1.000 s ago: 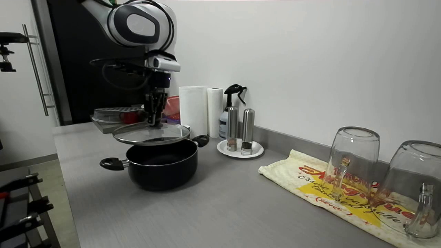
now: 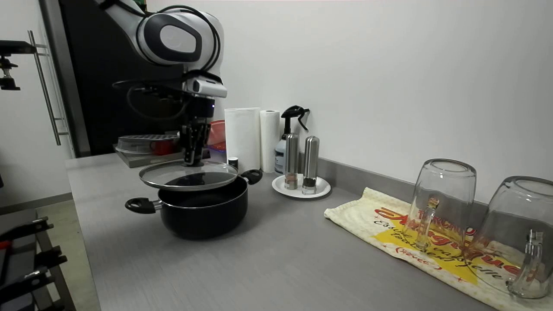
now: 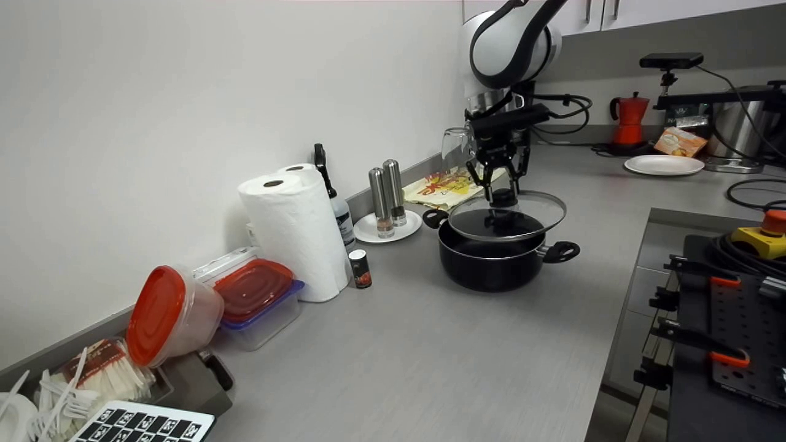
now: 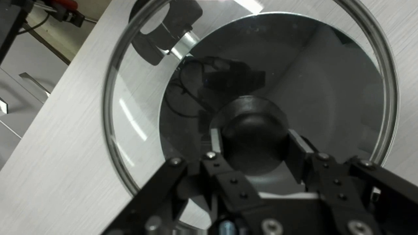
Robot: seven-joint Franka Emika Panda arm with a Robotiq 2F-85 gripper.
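My gripper is shut on the round black knob [image 4: 254,137] of a glass lid [image 2: 189,175] with a metal rim. Tilted slightly, the lid hangs over a black pot [image 2: 204,215], off-centre from its opening. In exterior view 2 the lid [image 3: 549,213] sits above the pot [image 3: 490,266], with dark space showing beneath its near rim. From the wrist, the pot's interior shows through the glass, and one pot handle [image 4: 168,33] appears beneath the lid's edge. Whether the lid's rim touches the pot at the back cannot be told.
A white plate [image 2: 324,189] with two grinders stands right of the pot near the wall. Paper towel rolls [image 2: 242,137], a spray bottle [image 2: 280,153] and a small black jar [image 3: 359,269] are close behind. Glass mugs [image 2: 440,207] stand on a cloth. Open counter lies in front.
My gripper has come down with the lid still held. The lid is now lower and closer to the pot, covering more of its opening. The pot has not moved.
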